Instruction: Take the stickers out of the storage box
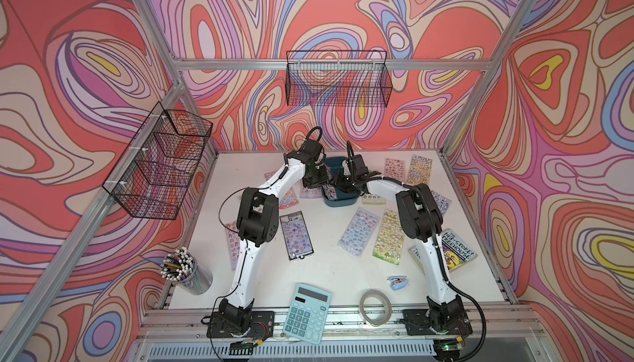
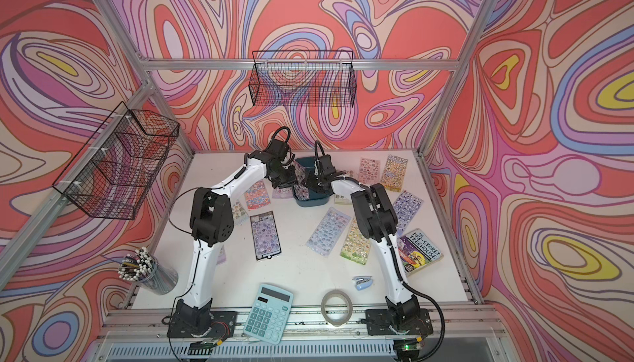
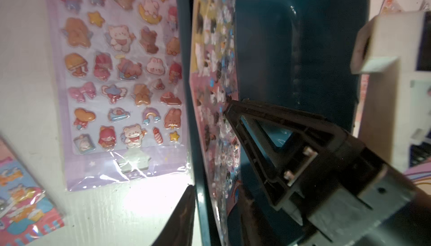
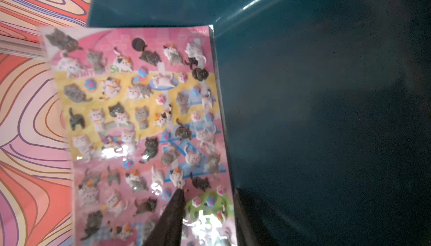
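The dark teal storage box (image 3: 296, 53) holds a cat sticker sheet (image 4: 148, 111) standing along its wall, pink and yellow. My left gripper is over the box's left rim, its fingertips part open either side of the wall and sheet; contact is unclear. My right gripper is inside the box at the sheet, fingertips apart at its lower part and edge; in the left wrist view its black finger reaches the sheet from the right.
Sticker sheets (image 1: 358, 230) lie around the box, one directly left of it. A calculator (image 1: 306, 312), tape roll (image 1: 375, 293), stapler (image 1: 397, 282), book (image 1: 455, 249) and pen cup (image 1: 195, 279) line the front and sides. Wire baskets (image 1: 338, 84) hang on the frame.
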